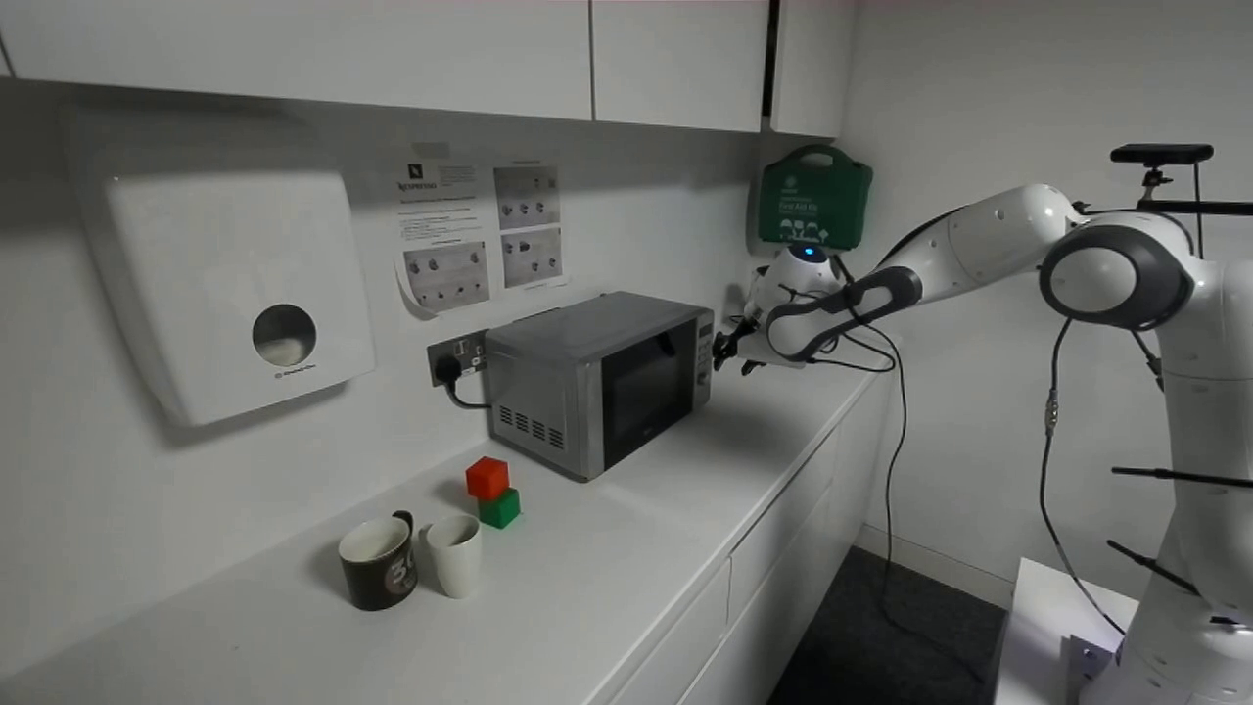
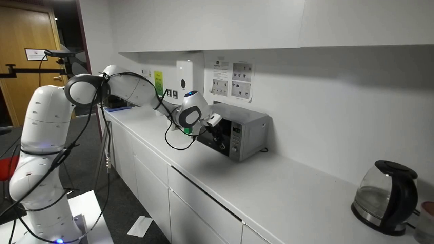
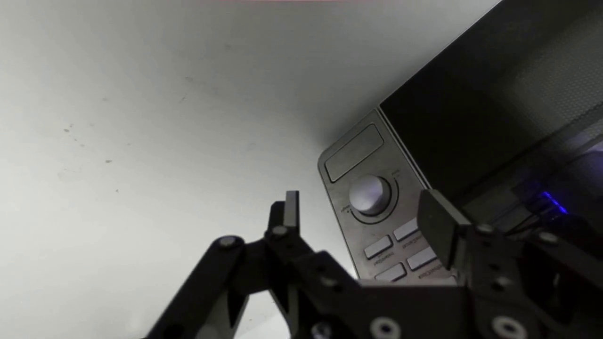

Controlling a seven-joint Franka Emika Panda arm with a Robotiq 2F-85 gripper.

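Note:
A grey microwave (image 1: pixel 546 352) stands on the counter with its dark door closed. In the wrist view its control panel shows a round silver knob (image 3: pixel 368 194) and several buttons (image 3: pixel 378 246). My gripper is open, its two fingers spread well apart, and the panel shows in the gap with nothing held. One finger (image 3: pixel 438 223) overlaps the panel and door edge in that view; the other (image 3: pixel 291 212) appears over bare counter. In exterior view 2 the gripper (image 2: pixel 221 146) points down in front of the panel. Whether it touches the microwave, I cannot tell.
A red block (image 1: pixel 487 478) sits on a green block (image 1: pixel 500 509), near a dark mug (image 1: pixel 379 576) and a white cup (image 1: pixel 458 558). A kettle (image 2: pixel 384 199) stands farther along the counter (image 2: pixel 284 187), with clear surface between. Cables loop beneath the arm.

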